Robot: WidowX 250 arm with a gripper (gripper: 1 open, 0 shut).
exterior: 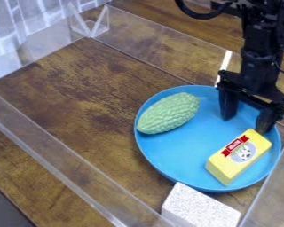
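A blue plate (194, 149) holds a green bumpy vegetable toy (169, 113) on its left and a yellow box with a red label (234, 164) at its lower right. My black gripper (245, 104) is low over the back right part of the plate, behind the yellow box. Its fingers are open and hold nothing.
A white block (198, 207) sits in front of the plate. The wooden floor (67, 89) to the left is clear. Transparent walls run along the upper left, lower left and right.
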